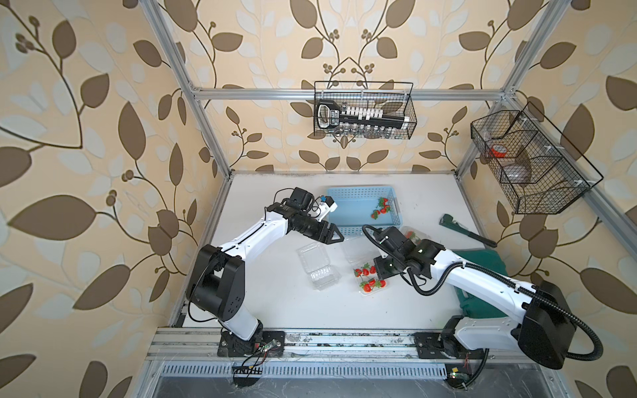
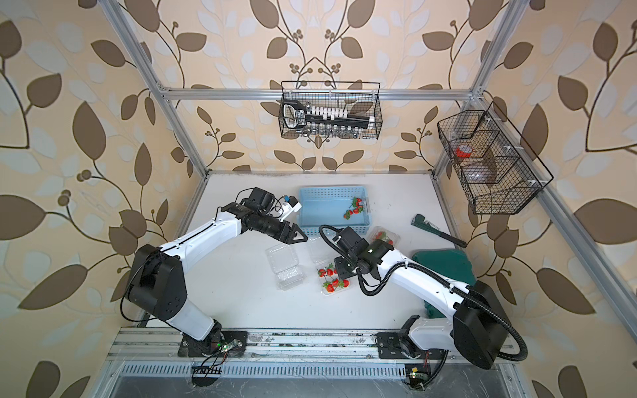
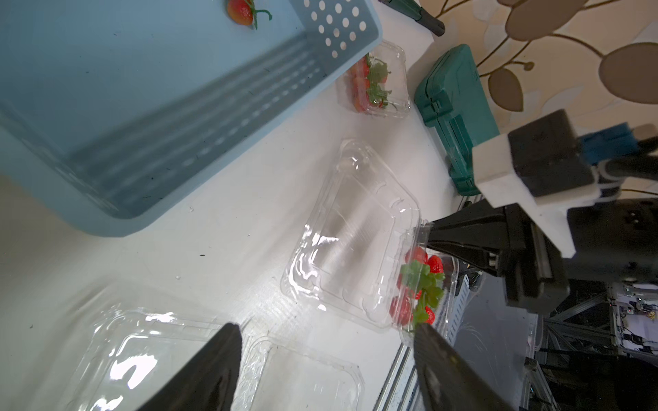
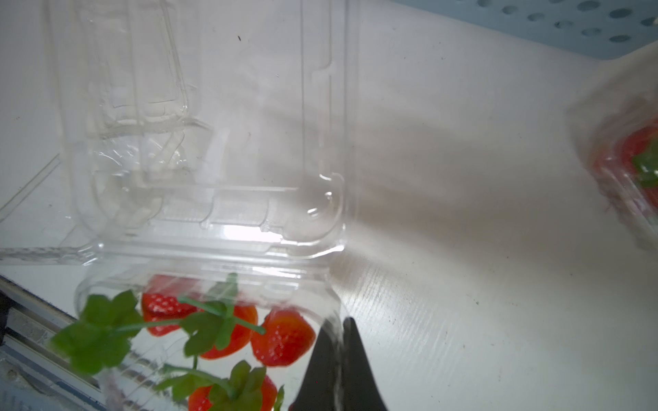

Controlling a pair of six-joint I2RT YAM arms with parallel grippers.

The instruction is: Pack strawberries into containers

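My right gripper is shut on the thin side wall of a clear, open-lidded container (image 4: 219, 263). Several red strawberries (image 4: 282, 335) with green leaves lie in this container's base, and its empty lid (image 3: 356, 229) stretches toward the blue basket. My left gripper hangs above the table with its fingers (image 3: 205, 373) apart and nothing between them. Below it, an empty open clear container (image 1: 318, 265) rests on the table. A few strawberries (image 1: 380, 208) lie in the right part of the blue basket (image 1: 358, 231).
Behind my right arm sits another clear container (image 3: 387, 82) with strawberries, partly hidden in the top left view. A dark green tool (image 1: 467, 230) and a green case (image 1: 474, 301) occupy the right side. The table's front left is clear.
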